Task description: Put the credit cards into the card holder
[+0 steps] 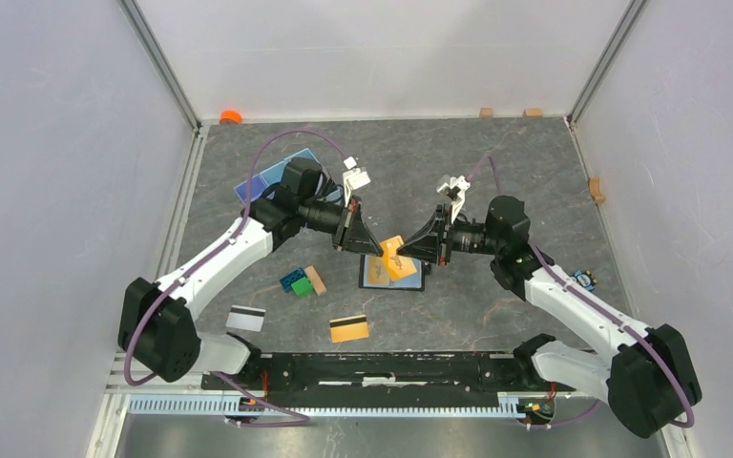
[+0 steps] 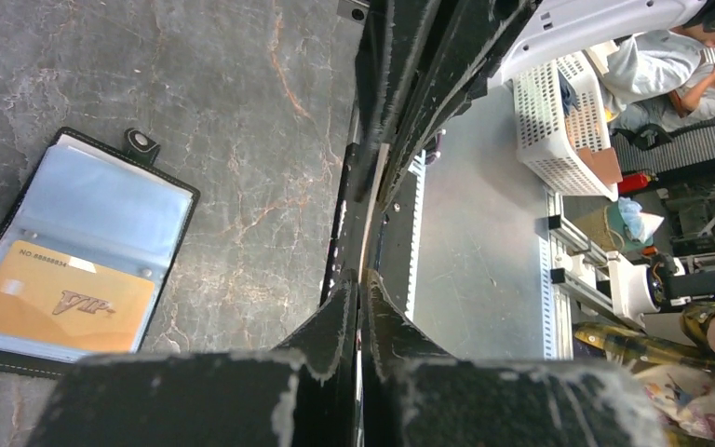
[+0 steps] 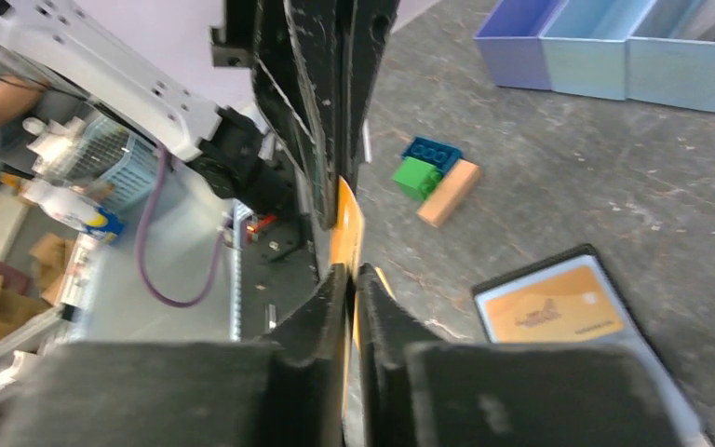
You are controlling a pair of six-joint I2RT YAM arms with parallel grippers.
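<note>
An orange card point(image 1: 398, 260) hangs above the open card holder point(image 1: 411, 282), between my two grippers. My left gripper point(image 1: 380, 254) is shut on one end of it. My right gripper point(image 1: 401, 253) has its fingertips close on both sides of the opposite end; whether they clamp it is unclear. Edge-on, the card point(image 2: 371, 214) shows as a thin strip in the left wrist view. The holder point(image 2: 112, 200) lies flat with an orange VIP card point(image 2: 60, 293) in one clear pocket; its other pocket looks empty. On the table lie another orange card point(image 1: 349, 329) and a silver card point(image 1: 245, 319).
A blue compartment box stands at the back left, partly under the left arm. Toy blocks point(image 1: 302, 285) and a wooden block point(image 3: 449, 193) sit left of the holder. Free table lies at the right.
</note>
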